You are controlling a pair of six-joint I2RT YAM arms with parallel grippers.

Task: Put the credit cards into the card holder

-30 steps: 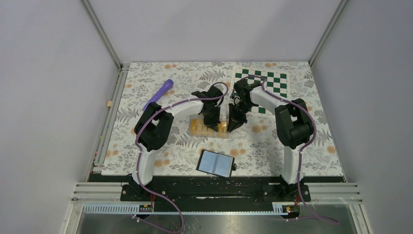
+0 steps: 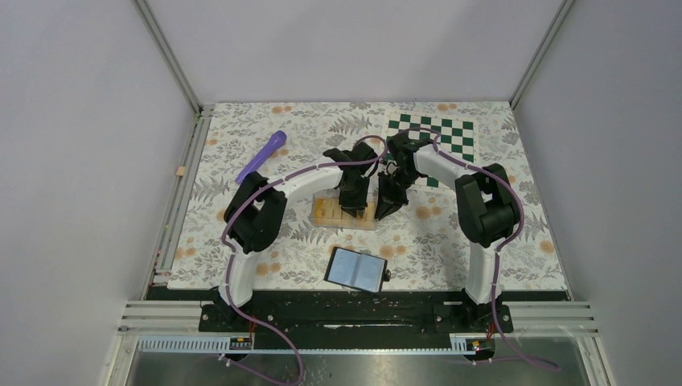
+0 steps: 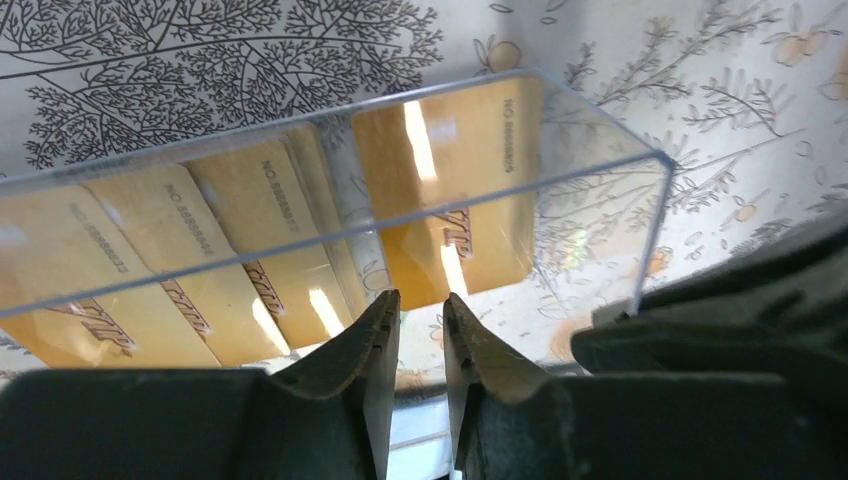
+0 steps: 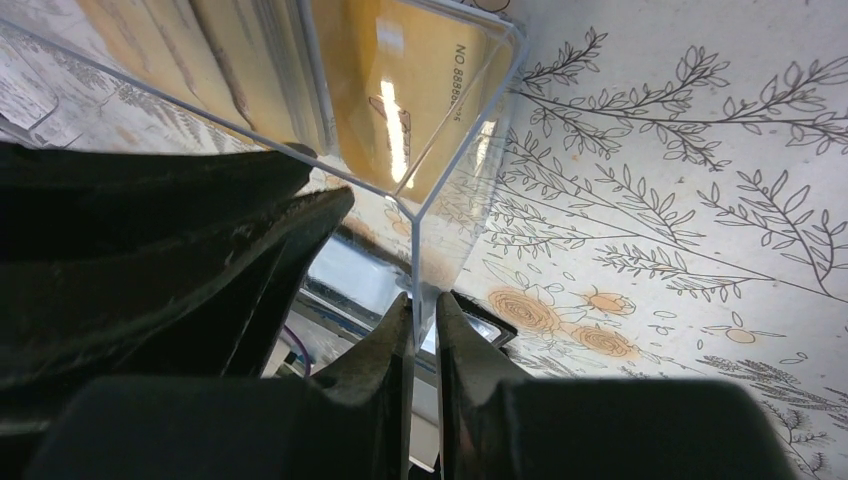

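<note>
Several gold cards (image 3: 450, 150) lie in a clear box (image 2: 322, 222) in the middle of the table; in the left wrist view one sits apart at the right, the others overlapping at left. Over that single card's lower edge, my left gripper has its fingertips slightly apart, nothing between them. My right gripper is shut on the box's clear corner wall. Nearer the front edge lies the card holder (image 2: 355, 269), spread open with pale blue sleeves and a dark border. From above, the arms hide part of the box.
A purple stick-like object (image 2: 261, 157) lies at the back left. At the back right is a green and white checkered board (image 2: 457, 137), partly under the right arm. Just right of the card holder is a small black object.
The left gripper has shifted slightly to the right over the box, and the box sits slightly nearer the front. The right arm has hardly moved; the card holder is unmoved.
</note>
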